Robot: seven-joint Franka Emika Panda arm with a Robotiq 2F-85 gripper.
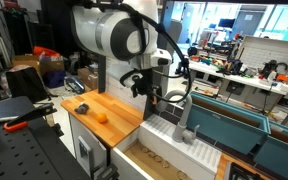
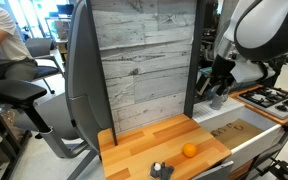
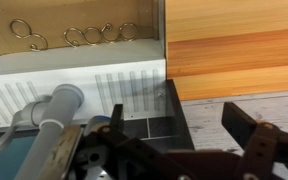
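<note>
My gripper is open in the wrist view, its dark fingers wide apart with nothing between them. It hangs above the dark strip between the wooden counter and the white ribbed ledge. A grey faucet (image 3: 59,112) lies to the left in that view, also visible on the ledge. An orange round object (image 1: 101,118) rests on the wooden counter (image 1: 124,122), well away from the gripper. Near it on the counter lies a small dark item (image 1: 81,108). Part of a round bluish thing is hidden behind the left finger.
An open drawer (image 1: 149,158) in front of the ledge holds several curled wire hooks (image 3: 84,36). A white plank wall (image 2: 149,85) stands behind the counter. Most of the counter is clear.
</note>
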